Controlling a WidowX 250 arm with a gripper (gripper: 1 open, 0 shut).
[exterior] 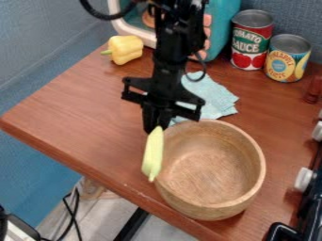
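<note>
My black gripper [156, 122] is shut on a pale yellow-green elongated object [153, 153], like a toy corn cob or banana, which hangs tip-down at the left rim of a round wooden bowl [217, 169] near the table's front right. A light blue cloth [212, 99] lies behind the bowl, partly hidden by the arm.
A yellow pepper-like object [123, 49] lies at the back left of the wooden table [75, 122]. Tomato sauce [250, 38] and another can [287, 58] stand at the back right. Black equipment lines the right edge; the left of the table is otherwise clear.
</note>
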